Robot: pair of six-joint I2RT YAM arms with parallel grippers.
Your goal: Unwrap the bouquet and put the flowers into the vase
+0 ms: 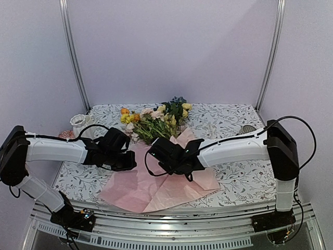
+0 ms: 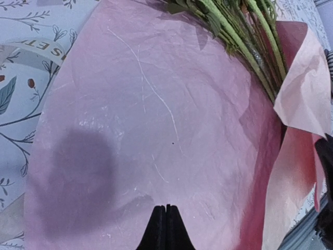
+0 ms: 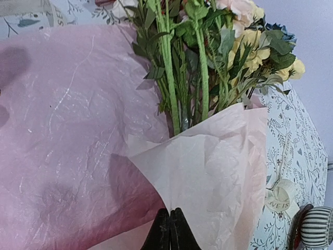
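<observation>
A bunch of mixed flowers [image 1: 156, 122], yellow, orange, pale pink and blue, lies on pink wrapping paper [image 1: 127, 190] with its stems [image 2: 250, 47] toward the front. The white ribbed vase [image 1: 81, 124] stands at the back left, partly behind the left arm. Over the bare left part of the paper, my left gripper is shut, nothing showing between its fingers. My right gripper is shut on the edge of the paper's lighter flap [image 3: 208, 166], which covers the lower stem ends in the right wrist view.
A striped object [image 3: 316, 227] stands to the right of the paper, by a strip of clear tape or ribbon [image 3: 281, 195]. Something reddish [image 1: 66, 134] lies beside the vase. The patterned table [image 1: 239, 179] is clear at the front right.
</observation>
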